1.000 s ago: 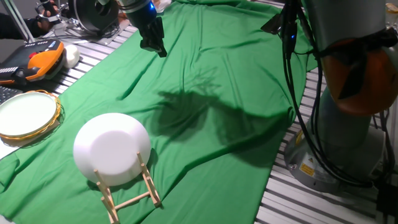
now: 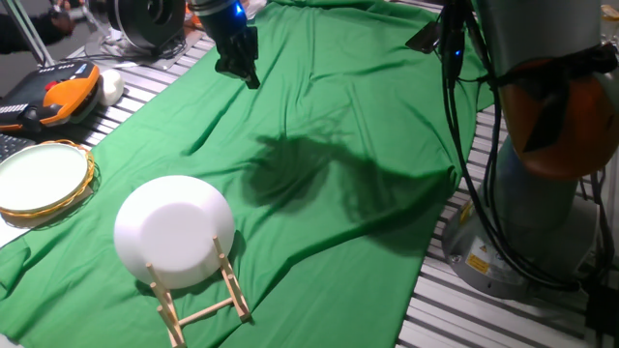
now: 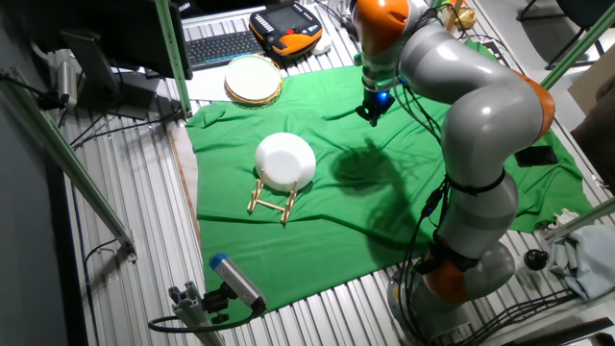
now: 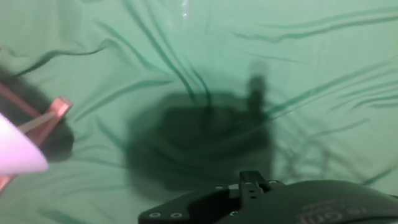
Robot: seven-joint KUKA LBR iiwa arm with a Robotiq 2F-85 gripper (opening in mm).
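A white plate (image 2: 174, 230) leans upright in a small wooden rack (image 2: 206, 311) on the green cloth. From above, the same plate (image 3: 285, 160) and rack (image 3: 274, 204) lie left of the cloth's middle. My gripper (image 2: 253, 83) hangs over the far part of the cloth, well apart from both. The second exterior view has the gripper (image 3: 372, 119) above the cloth, beyond and to the right of the plate. Whether its fingers are open is unclear; no held object shows. In the wrist view, part of the plate (image 4: 17, 152) and the rack (image 4: 60, 107) enter at the left edge.
A round, pale-topped wicker basket (image 2: 44, 180) stands at the cloth's left edge. Behind it are an orange-and-black control pendant (image 2: 68, 95) and a keyboard (image 3: 223, 48). Bare, wrinkled cloth (image 2: 358, 106) lies below and around my gripper.
The gripper and its shadow have shifted very slightly. The person's hand at the top left has moved. Plate and rack stay where they were.
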